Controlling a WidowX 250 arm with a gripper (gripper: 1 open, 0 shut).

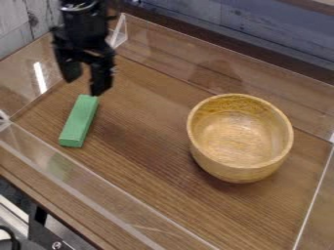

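Observation:
My dark gripper [84, 66] hangs at the upper left of the camera view, over the wooden table, with its fingers pointing down. It is above and slightly behind a green block [78, 121] that lies lengthwise on the table and appears apart from it. The fingers look spread and open, though blurred, with nothing seen between them.
A large yellow bowl [240, 137], empty, sits on the right half of the table [156, 195]. The middle and front of the table are clear. A dark cable or object shows at the lower left edge.

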